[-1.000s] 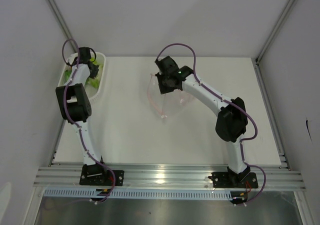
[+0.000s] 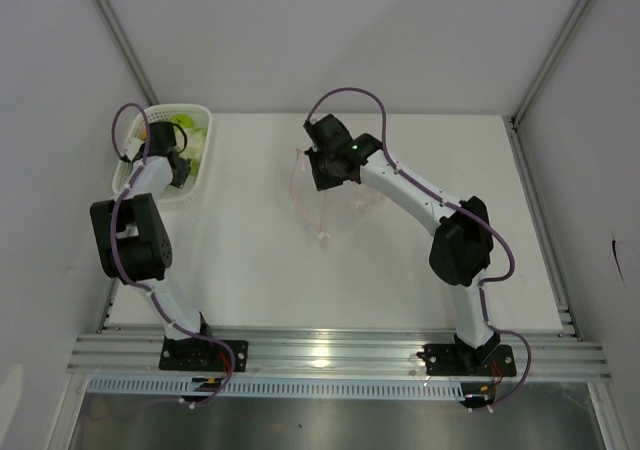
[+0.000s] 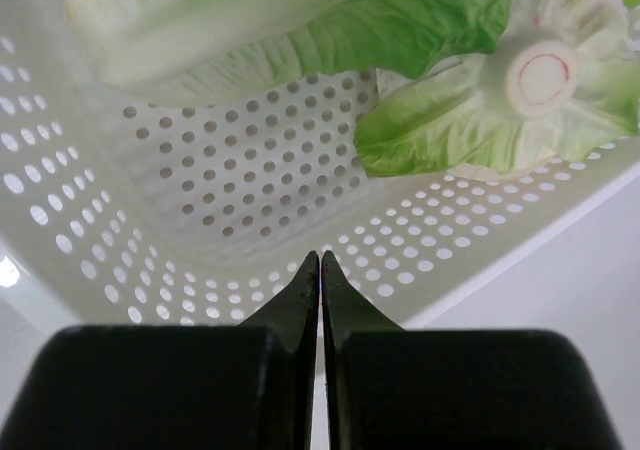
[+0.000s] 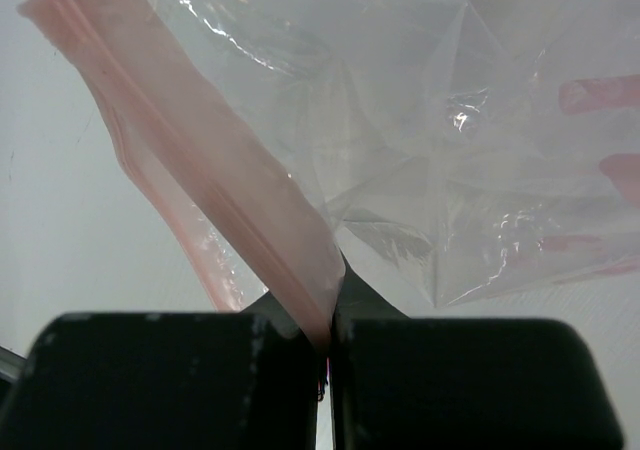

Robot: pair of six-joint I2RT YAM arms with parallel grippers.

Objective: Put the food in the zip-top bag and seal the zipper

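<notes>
The white perforated basket (image 2: 201, 180) at the left holds vegetables; the left wrist view shows a pale cabbage (image 3: 280, 20) and a leafy green vegetable (image 3: 430, 130). My left gripper is shut over the basket's side, nothing between its fingers. In the middle of the table lies the clear zip bag (image 4: 390, 140) with a pink zipper strip (image 4: 180, 130). My right gripper is shut on the bag's pink zipper edge; its fingertips are partly hidden by the strip.
The white table (image 2: 260, 280) is clear between basket and bag and along the front and right. A metal rail runs along the front edge.
My left arm has drawn back toward the front of the table, within the basket area. The right arm and bag have shifted very slightly left.
</notes>
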